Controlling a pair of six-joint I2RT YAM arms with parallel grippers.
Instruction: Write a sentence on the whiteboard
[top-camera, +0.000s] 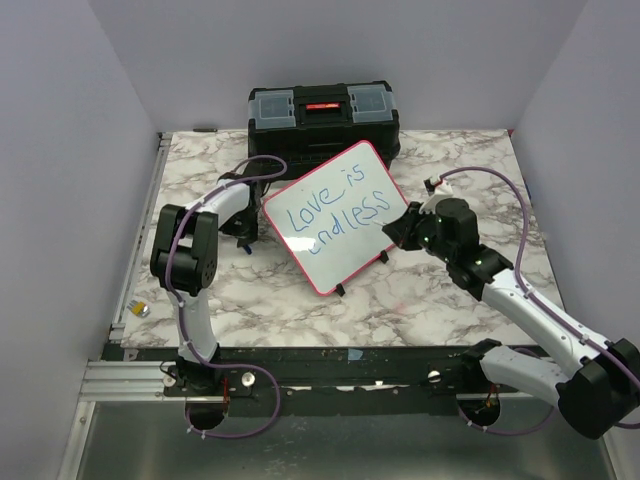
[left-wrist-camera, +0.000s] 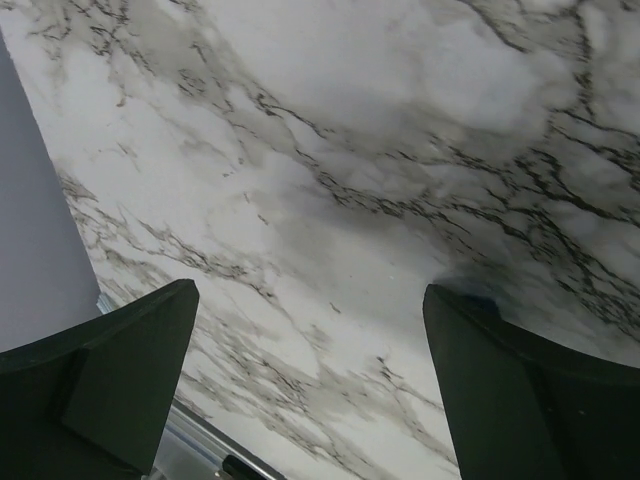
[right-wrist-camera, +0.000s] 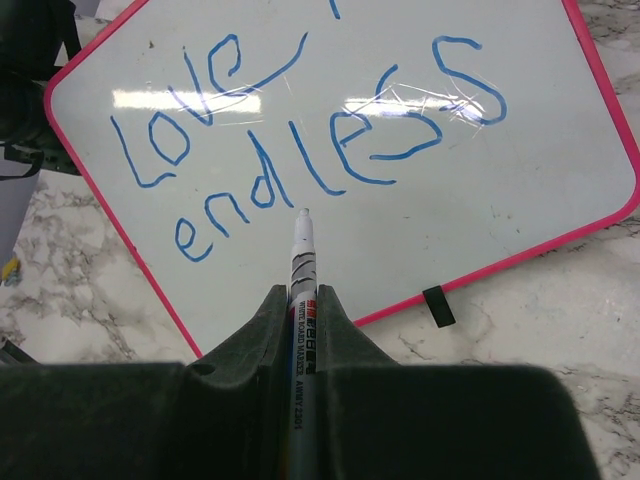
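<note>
Blue handwriting reading "Love is endless" (top-camera: 340, 212) covers the tilted whiteboard (top-camera: 345, 265), which has a red-pink rim. My right gripper is shut on a white marker (right-wrist-camera: 304, 262). Its tip points at the board below the lettering in the right wrist view; whether it touches cannot be told. On the marble table left of the board, a small dark blue piece (top-camera: 248, 250), perhaps the marker's cap, shows just past my left gripper (top-camera: 243, 238). In the left wrist view those fingers stand wide open, and the blue piece (left-wrist-camera: 482, 303) is mostly hidden by the right-hand finger (left-wrist-camera: 500, 390).
A black toolbox (top-camera: 322, 118) stands behind the board, close to its top edge. Black feet (top-camera: 340, 290) stick out under the board's lower edge. A small yellow-and-white object (top-camera: 138, 308) lies at the left table edge. Front table area is clear.
</note>
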